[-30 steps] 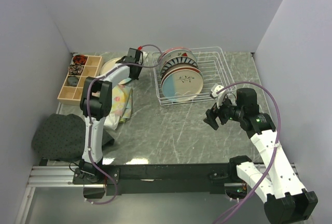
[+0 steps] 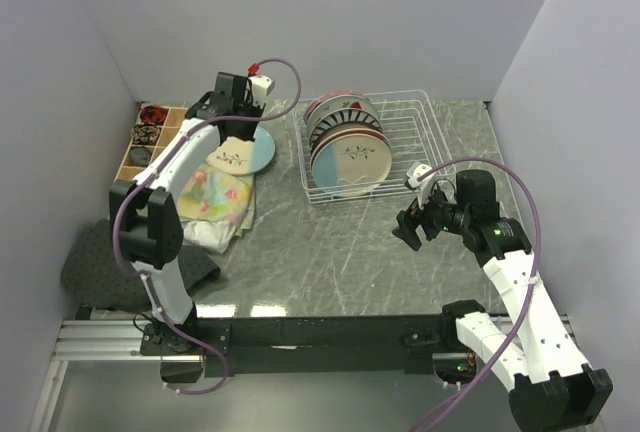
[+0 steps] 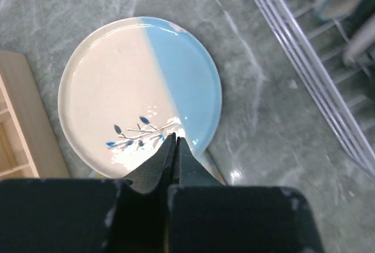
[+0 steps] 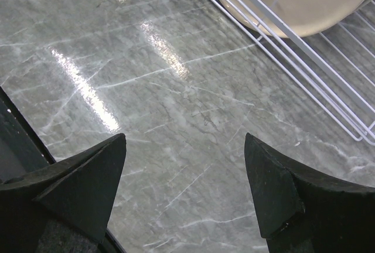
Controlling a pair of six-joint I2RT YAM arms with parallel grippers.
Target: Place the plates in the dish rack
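A cream and blue plate point(image 3: 140, 89) with a leaf sprig lies flat on the counter at the back left. Over its near edge points my left gripper, shut, with nothing showing between its fingers. The white wire dish rack point(image 2: 403, 142) stands at the back centre. Several plates lean upright in its left half, the front one a cream and blue plate point(image 2: 351, 163); the right half is empty. In front of the rack's right side, my right gripper is open over bare counter, its fingers point(image 4: 281, 188) wide apart.
Left of the loose plate is a wooden compartment box point(image 2: 143, 142). Patterned cloths point(image 2: 216, 200) lie in front of that plate, and a dark cushion point(image 2: 112, 264) sits farther forward. The middle of the counter point(image 2: 320, 257) is clear.
The left arm has swung left and its gripper has risen above the loose plate, uncovering the plate's right part. The right arm and the racked plates have stayed still.
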